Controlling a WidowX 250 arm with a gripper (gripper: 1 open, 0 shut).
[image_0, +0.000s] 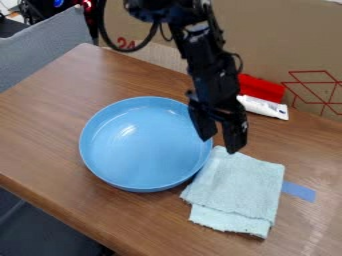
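My gripper hangs open just over the right rim of a round blue plate, pointing down, near the top edge of a folded pale cloth. Nothing shows between its fingers. The cloth lies flat on the wooden table, to the lower right of the plate.
A red object and a white tube-like item lie at the back right by a cardboard box. A blue tape strip is right of the cloth. The table's left part is clear.
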